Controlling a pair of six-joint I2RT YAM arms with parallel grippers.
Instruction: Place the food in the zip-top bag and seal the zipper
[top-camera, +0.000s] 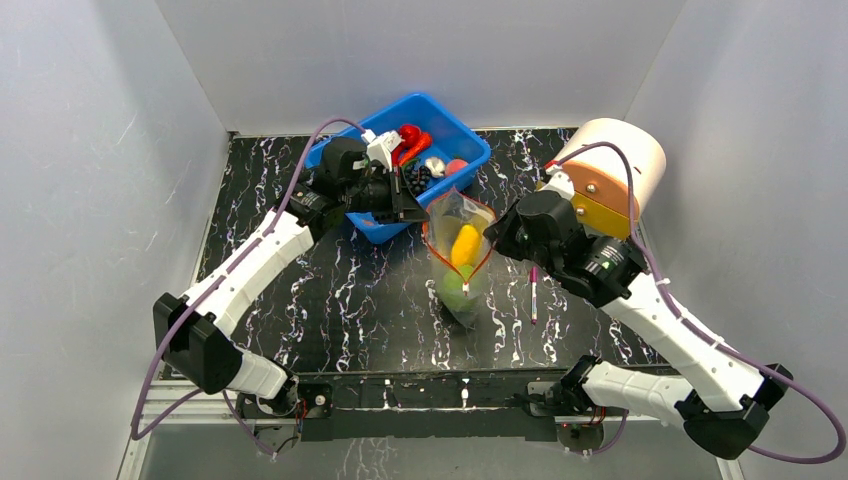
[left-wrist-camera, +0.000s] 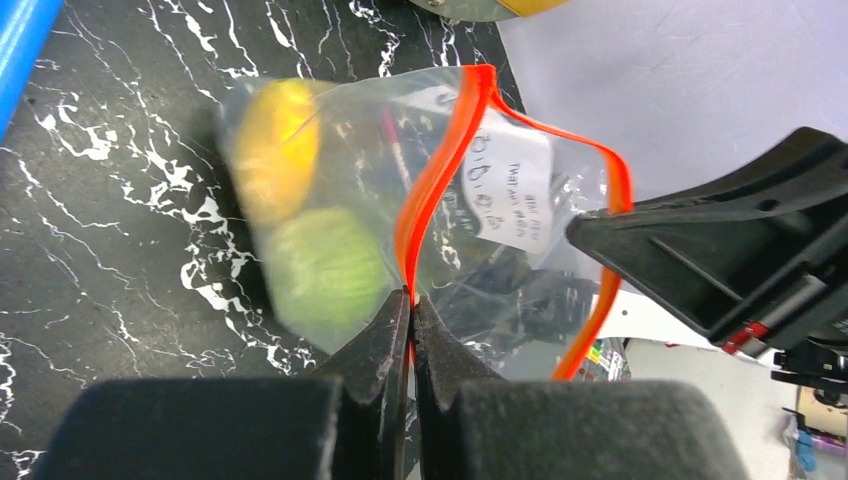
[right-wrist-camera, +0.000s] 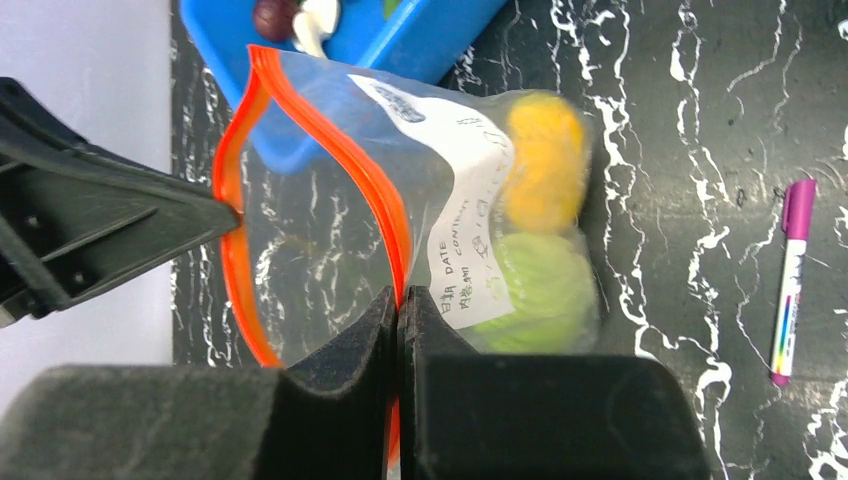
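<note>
The clear zip bag (top-camera: 450, 300) stands upright near the table's middle, holding a yellow food (top-camera: 465, 243) and a green one (left-wrist-camera: 325, 265) low inside. Its orange-edged mouth gapes between my grippers. My left gripper is shut on one edge of the zip rim, at the bag's left side. My right gripper is shut on the opposite edge, on the right side. Each wrist view shows the orange strip running into the closed fingertips, with the other gripper across the opening.
A blue bin (top-camera: 450, 120) of vegetables and fruit sits behind the bag. A cream and yellow cylinder-shaped case (top-camera: 625, 165) is at the back right. A pink marker (right-wrist-camera: 795, 250) lies right of the bag. The front left of the table is clear.
</note>
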